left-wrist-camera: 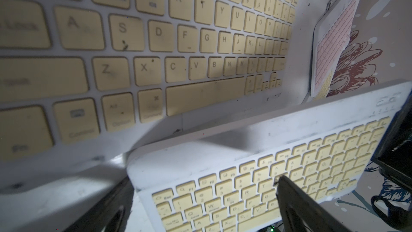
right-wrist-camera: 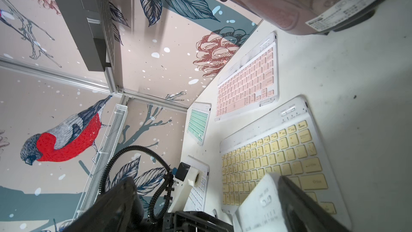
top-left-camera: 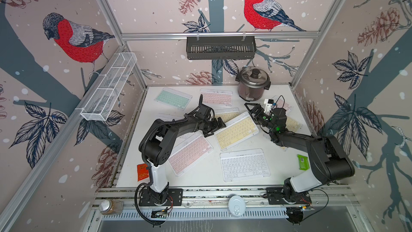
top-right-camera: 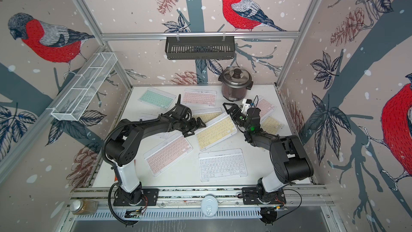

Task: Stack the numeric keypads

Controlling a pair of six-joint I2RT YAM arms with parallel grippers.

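Observation:
A white keyboard with yellow keys [top-left-camera: 237, 133] lies slantwise between my two grippers, partly overlapping another yellow-keyed keyboard [right-wrist-camera: 274, 154] in the top left view. At its left end my left gripper has its fingers wide apart, and the keyboard's near corner shows between them. My right gripper is open at the far right corner, which pokes up near one finger. Smaller pads, one pink [top-right-camera: 265, 108] and one yellow [top-right-camera: 272, 124], lie at the right side of the table, partly behind the right arm.
A pink keyboard [top-left-camera: 191, 152] and a white one [top-left-camera: 244, 165] lie in front. Behind are a green keyboard [top-left-camera: 173, 98], another pink one [top-left-camera: 215, 98] and a dark pot [top-left-camera: 253, 83]. A green packet [top-left-camera: 303, 162] sits at right, an orange one [top-left-camera: 142, 172] at left.

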